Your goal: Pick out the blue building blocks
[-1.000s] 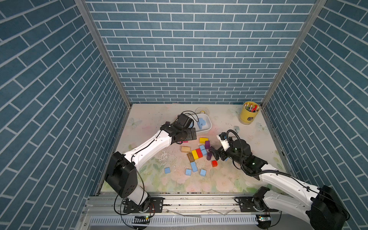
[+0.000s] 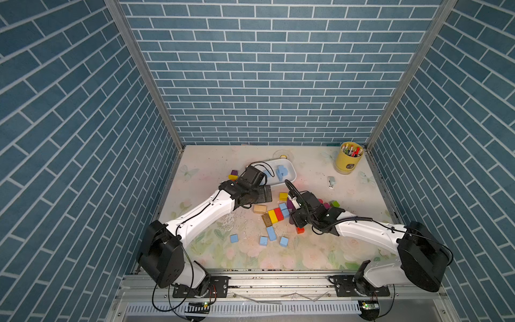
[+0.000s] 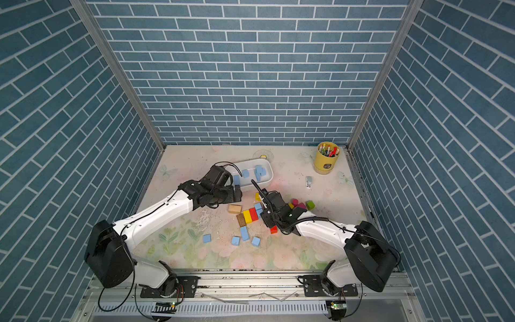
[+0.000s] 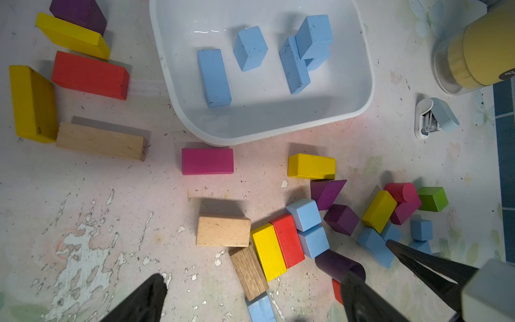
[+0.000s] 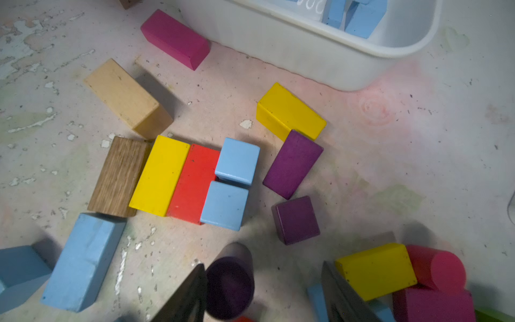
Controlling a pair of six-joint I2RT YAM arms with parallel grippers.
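Several blue blocks lie in a white tray (image 4: 284, 131), among them a long blue block (image 4: 214, 77). On the table, two blue cubes (image 5: 224, 205) sit against a red block (image 5: 194, 183). Nearer the front lies a long blue block (image 5: 83, 261) and a loose blue block (image 5: 20, 276); another blue cube (image 2: 234, 238) is farther left. My right gripper hangs over the table with its fingers apart, a purple cylinder (image 5: 230, 287) showing below by its left finger. My left gripper is open and empty, on the tray's near side.
Yellow, purple and wooden blocks crowd the table's middle. More blue pieces (image 4: 376, 247) lie beside a yellow block (image 4: 379, 209) at the right. A yellow pen cup (image 2: 348, 157) stands back right. Front left is mostly clear.
My right arm has moved leftward over the block cluster, covering the purple blocks there. The left arm has drawn back slightly from the tray, toward the front left. The visible blocks have stayed put.
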